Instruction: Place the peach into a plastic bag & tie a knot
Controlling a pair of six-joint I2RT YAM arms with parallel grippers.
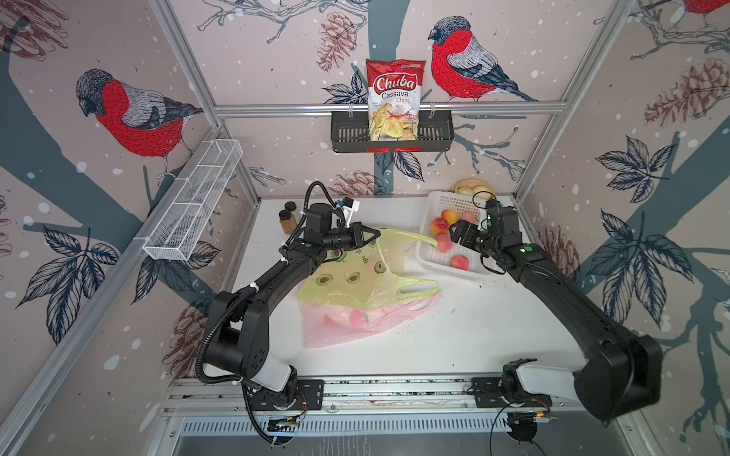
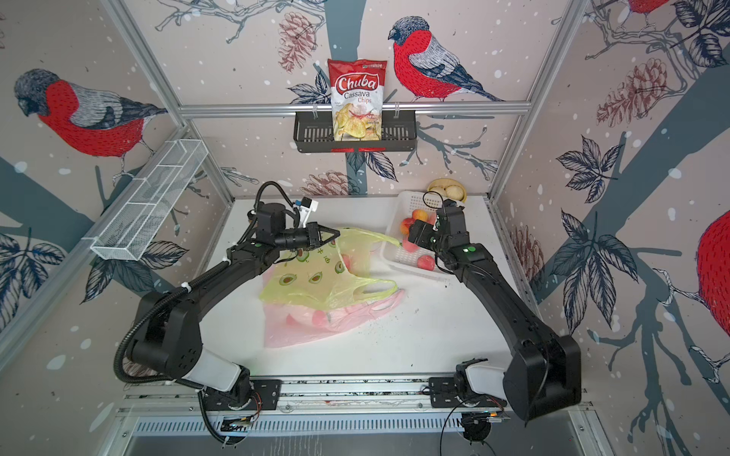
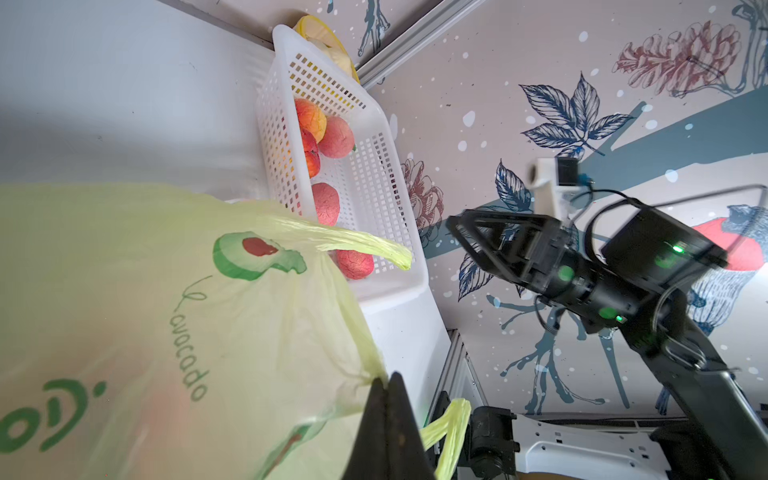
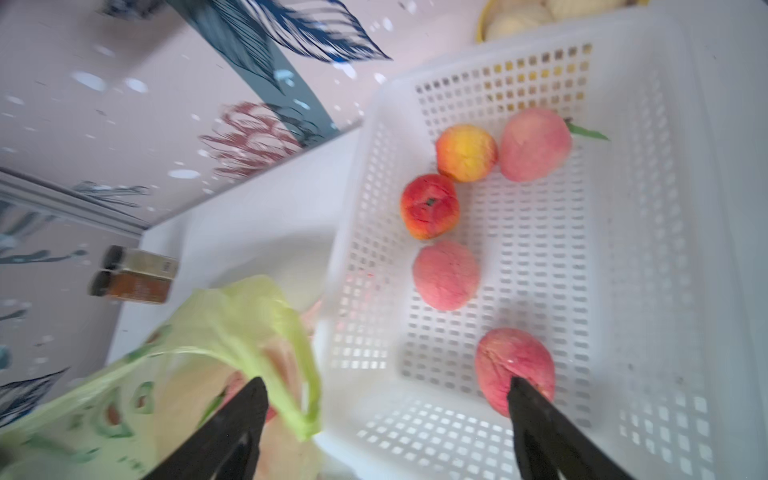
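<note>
My left gripper (image 1: 376, 236) is shut on the thin upper edge of the yellow-green avocado-print bag (image 1: 346, 282), holding it up. In the left wrist view, film gathers at the fingertips (image 3: 384, 400) and a strip sticks out beyond them. The bag's mouth gapes toward the right; a reddish round shape (image 4: 233, 387) shows inside, partly hidden. My right gripper hangs open above the white basket, nothing between its fingers. In the basket lie several peaches, among them a pink one (image 4: 445, 275) and a red one (image 4: 514, 368) closest to my right finger.
The white perforated basket (image 4: 672, 264) stands at the back right, a bag handle (image 3: 376, 245) reaching over its near side. A pink bag (image 1: 323, 334) lies under the yellow one. Small bottles (image 1: 287, 220) stand at the back left. The front right tabletop (image 1: 486, 326) is clear.
</note>
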